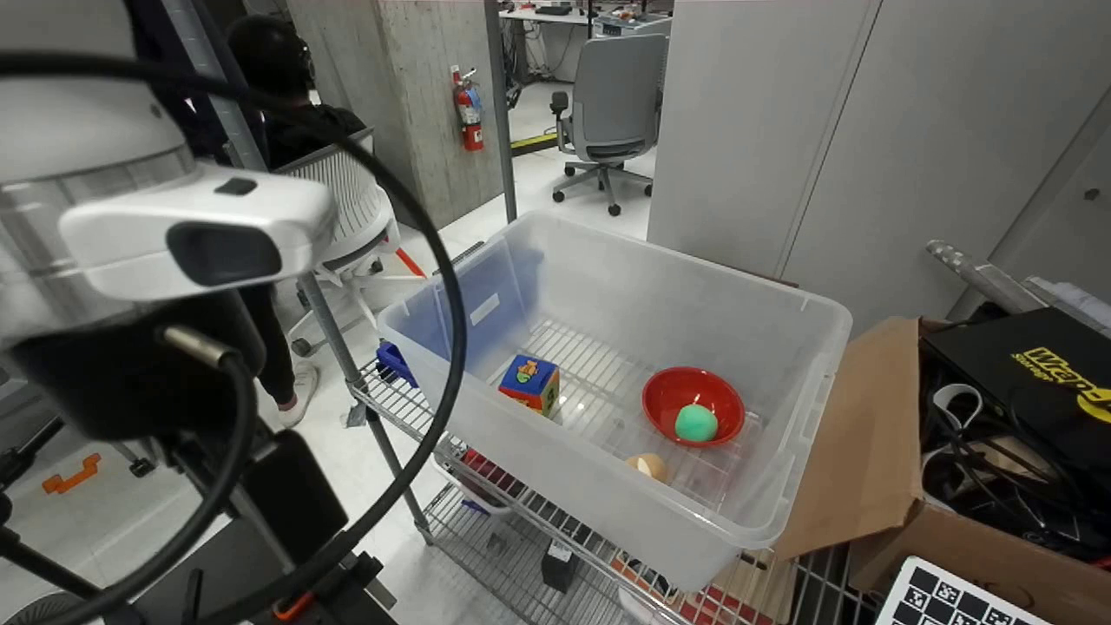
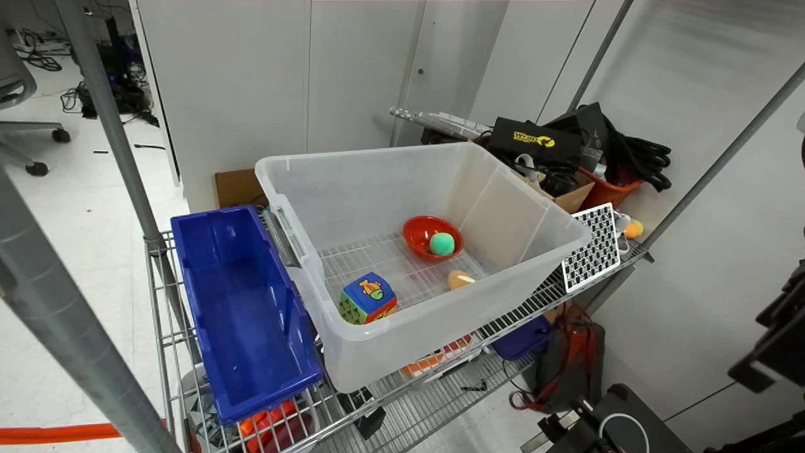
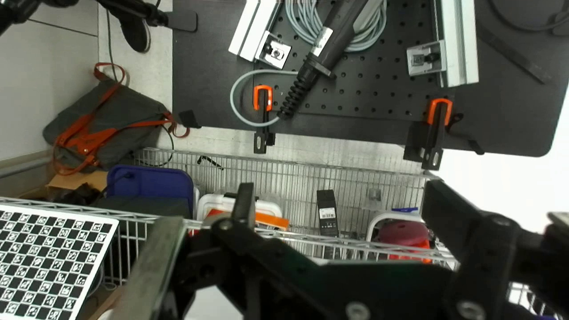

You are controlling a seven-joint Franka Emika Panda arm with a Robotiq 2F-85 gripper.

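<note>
A translucent bin [image 1: 625,500] stands on the wire shelf, holding a red bowl [image 1: 677,391] with a green ball [image 1: 695,423] inside. Beside the bowl lies a tan ball-like object [image 1: 647,465], partly hidden by the bin's near wall. A patterned toy cube [image 2: 367,299] rests toward the bin's other end. In the wrist view my gripper is open, its fingers wide apart and nothing between them. Outside the bin, the arm's white camera-like housing [image 1: 198,234] is at the left of exterior view 1.
A blue tray [image 2: 241,317] sits empty alongside the bin. On the opposite side are a cardboard box of cables [image 1: 885,458] and a checkered board [image 2: 592,248]. Below my gripper in the wrist view are shelf edges and a black table [image 3: 506,117] with orange clamps.
</note>
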